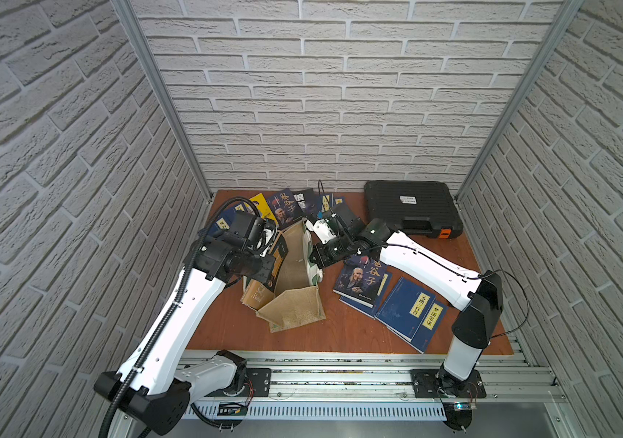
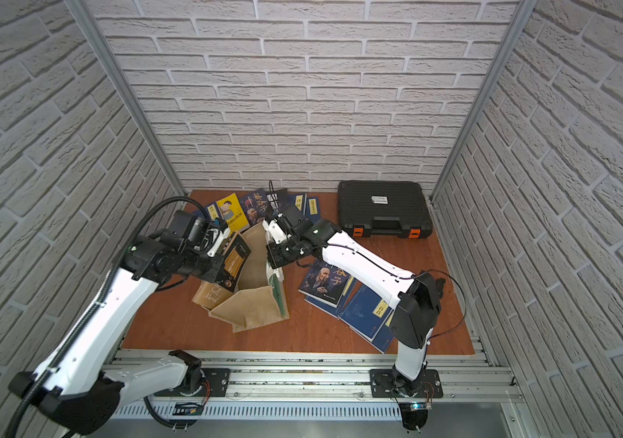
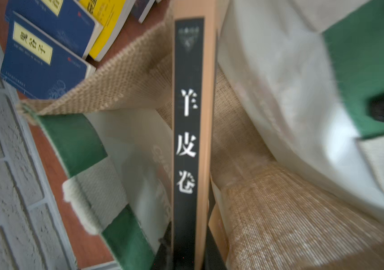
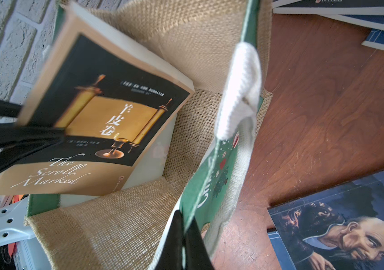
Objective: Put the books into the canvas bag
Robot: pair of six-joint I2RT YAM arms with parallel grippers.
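The canvas bag (image 1: 293, 308) of tan burlap, with white and green sides, stands with its mouth spread wide. My left gripper is shut on a tan-and-black book, The Scroll Marked (image 4: 106, 130), holding it tilted. The lower part of the book (image 2: 213, 293) reaches into the bag's mouth on the left side; how deep it goes is hard to tell. My right gripper pinches the bag's right rim between its shut fingertips. In the left wrist view, the book's spine (image 3: 186, 135) stands in front of the open bag (image 3: 246, 135).
A stack topped by a dark portrait book (image 1: 359, 281) lies right of the bag, beside blue books (image 1: 406, 306). More books, including a yellow one (image 2: 231, 211), line the back. A black case (image 1: 412, 208) occupies the back right.
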